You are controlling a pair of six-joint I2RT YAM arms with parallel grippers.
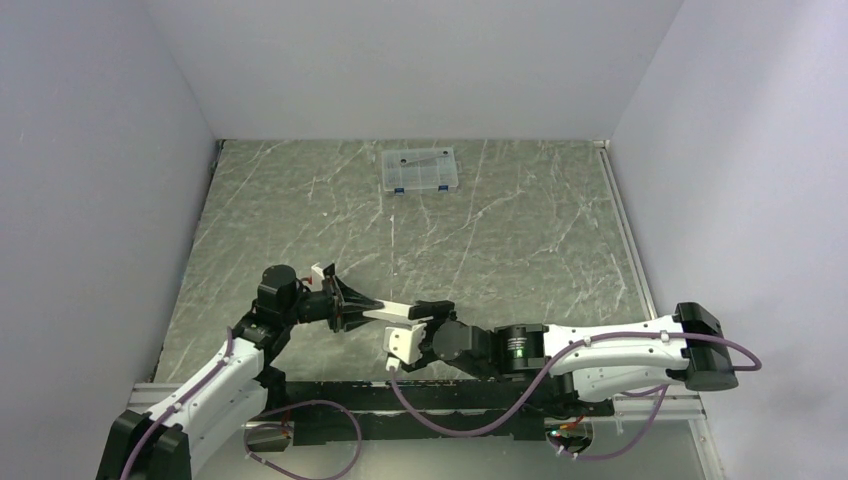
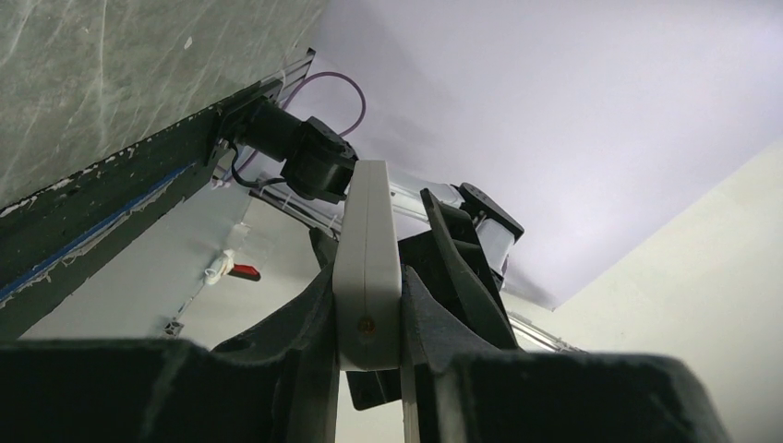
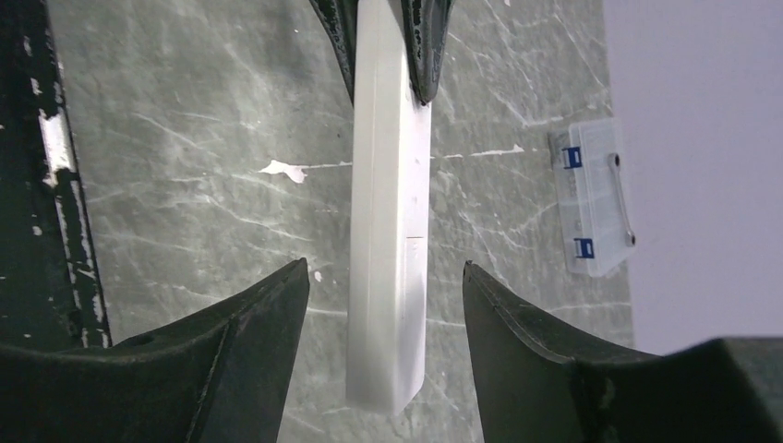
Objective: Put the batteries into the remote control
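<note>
A long white remote control (image 3: 377, 231) is held by one end in my left gripper, which is shut on it. In the right wrist view the left gripper's dark fingers (image 3: 423, 46) pinch its far end. My right gripper is open, with the remote's free end showing in the gap and clear space at both sides. From above, the remote (image 1: 392, 311) bridges the two grippers over the table, its right end partly covered by the right gripper. No batteries show in any view, and I cannot make out a battery compartment.
A clear compartment box (image 1: 420, 170) with blue latches stands at the back of the marble table (image 1: 530, 230); a thin wrench-like tool (image 3: 621, 198) lies on it. The table between box and arms is bare. A dark rail (image 1: 400, 395) runs along the front edge.
</note>
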